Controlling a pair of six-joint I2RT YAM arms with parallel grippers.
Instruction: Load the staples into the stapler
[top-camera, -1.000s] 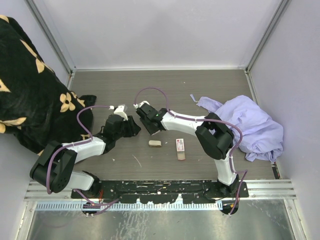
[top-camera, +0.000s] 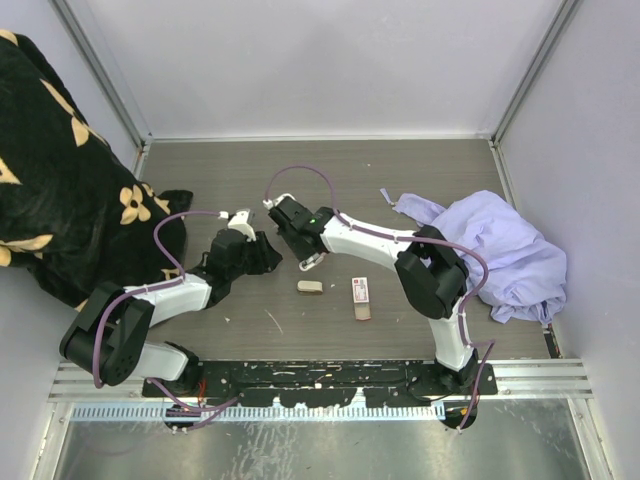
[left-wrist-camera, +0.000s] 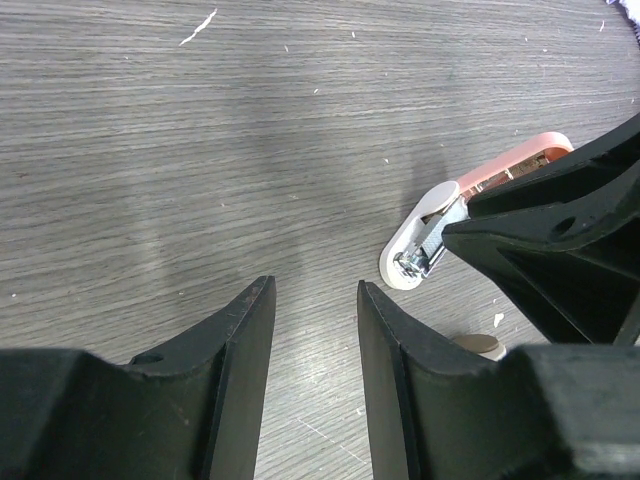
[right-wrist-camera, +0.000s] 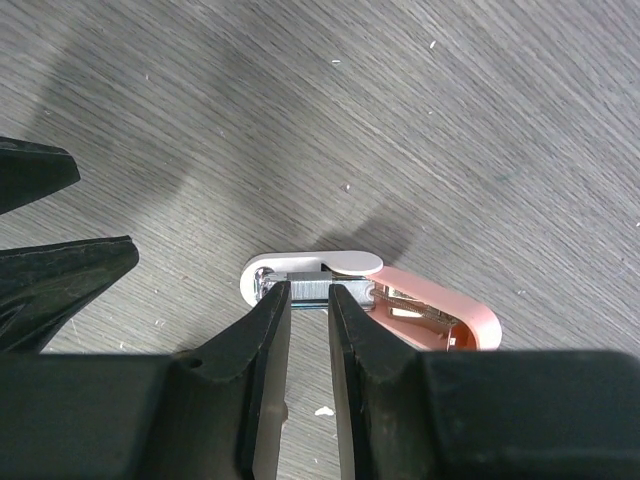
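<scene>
A small pink and white stapler (right-wrist-camera: 440, 305) lies on the table with its channel exposed, its white end toward my left arm. A short silvery staple strip (right-wrist-camera: 311, 290) sits at that channel, between the fingertips of my right gripper, which is shut on it. Whether the strip is fully seated cannot be told. From the left wrist view, the white end of the stapler (left-wrist-camera: 398, 258) shows beside the right gripper's dark fingers (left-wrist-camera: 540, 225). My left gripper is partly open and empty, left of the stapler.
A small beige block (top-camera: 310, 286) lies just in front of the stapler. Right of it is a red and white box (top-camera: 361, 291). A lavender cloth (top-camera: 500, 255) is heaped at the right, a dark blanket (top-camera: 90, 170) at the left. The table's back is clear.
My right gripper has shifted slightly to the left and back, and more of the stapler shows beneath it in the top view. The left arm looks still.
</scene>
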